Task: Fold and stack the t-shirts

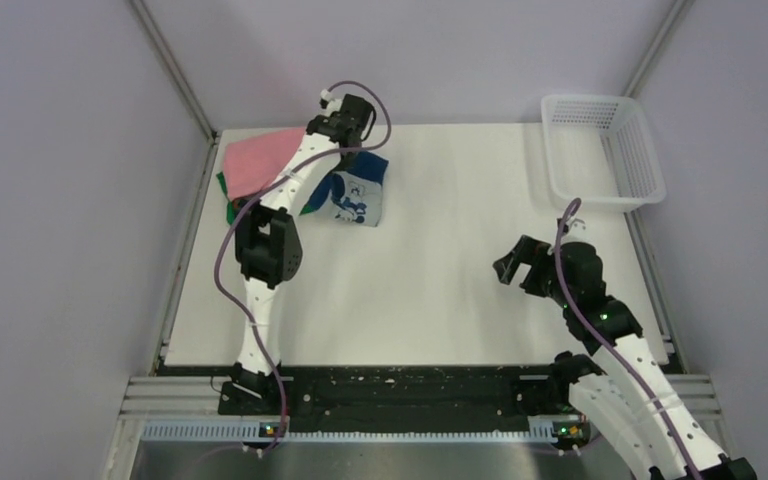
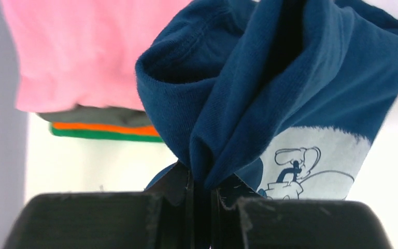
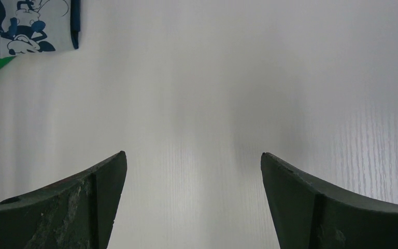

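The folded blue t-shirt [image 1: 362,190] hangs from my left gripper, which is shut on a bunched edge of it. Its pale printed panel [image 2: 311,163] dangles to the right of the fingers in the left wrist view. Beside it, at the table's back left, lies the stack of folded t-shirts [image 1: 258,162]: pink on top, with grey, orange and green edges below. My arm and the blue cloth cover the stack's right side from above. Over the right of the table my right gripper stands open and empty.
An empty white basket [image 1: 557,185] stands at the back right corner. Bare white tabletop [image 1: 440,270] fills the middle and front. Walls border the table at the left, back and right.
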